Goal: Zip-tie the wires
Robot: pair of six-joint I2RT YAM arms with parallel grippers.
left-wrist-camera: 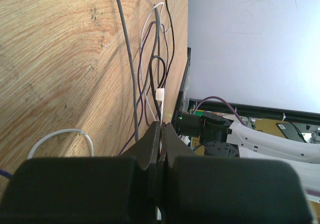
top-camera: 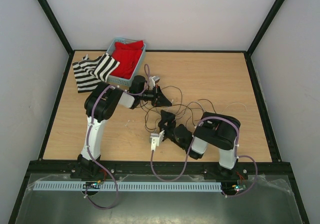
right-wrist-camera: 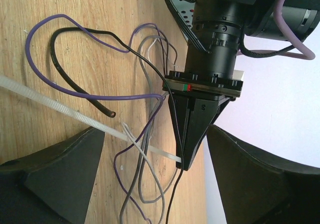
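A thin white zip tie (right-wrist-camera: 55, 105) slants across the right wrist view, running over or among the wires to the tips of my left gripper. That gripper's fingers are closed on the tie; in the left wrist view a white blocky piece of the zip tie (left-wrist-camera: 160, 94) shows just beyond the fingertips. Purple, black and grey wires (right-wrist-camera: 142, 149) lie loosely looped on the table; none looks bound. My right gripper is open, its fingers wide apart. The tie and wires appear between or beyond those fingers; contact cannot be judged.
A grey-blue basket (top-camera: 142, 59) with red cloth stands at the back left, beside a black-and-white striped cloth (top-camera: 90, 74). Table space (top-camera: 215, 74) at the back right is clear. Both grippers sit close together over the wires.
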